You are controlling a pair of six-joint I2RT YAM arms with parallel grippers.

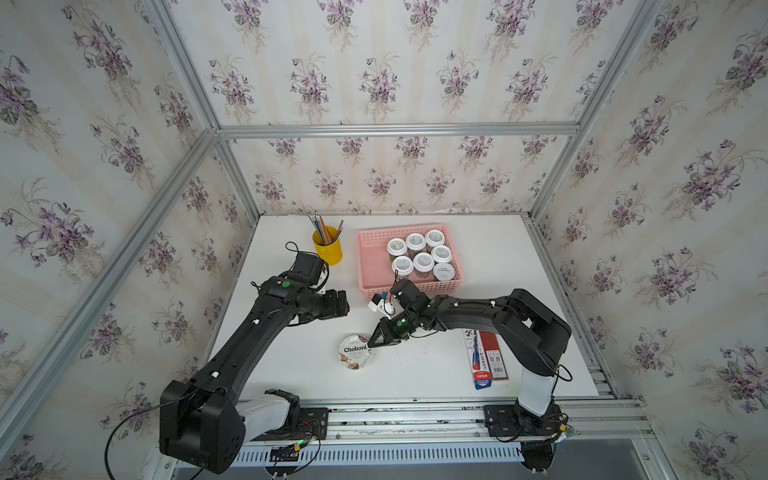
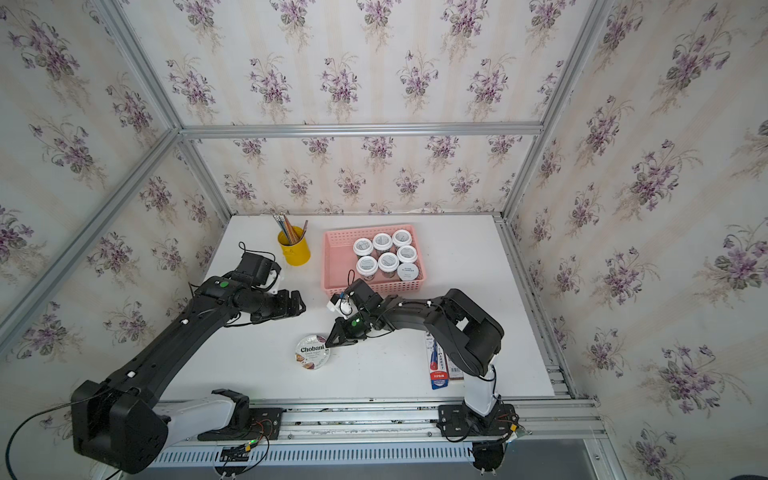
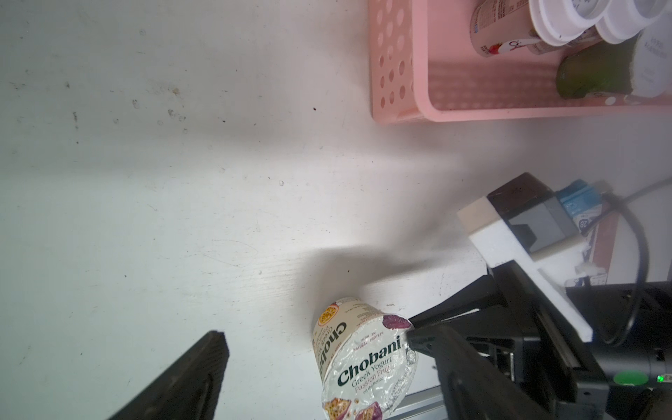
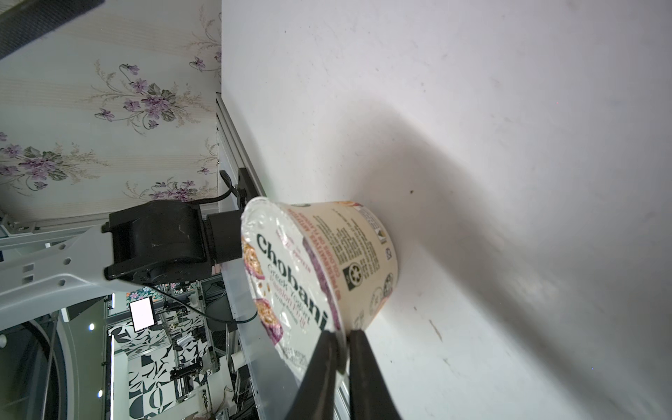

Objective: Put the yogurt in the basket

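The Chobani yogurt cup (image 1: 353, 352) (image 3: 364, 357) stands on the white table, in front of the pink basket (image 1: 373, 264). My right gripper (image 1: 377, 340) is at the cup's right side, its fingertips at the lid's rim; in the right wrist view they overlap the rim, and how far apart they are is hard to tell. My left gripper (image 1: 336, 304) hangs above the table, behind and left of the cup; its blurred fingertips stand apart in the left wrist view with nothing held between them.
The basket holds several white-lidded cups (image 2: 388, 260) at its right, with room at its left. A yellow cup of pens (image 1: 328, 249) stands back left. Long boxes (image 1: 480, 360) lie at the right front, partly under the right arm.
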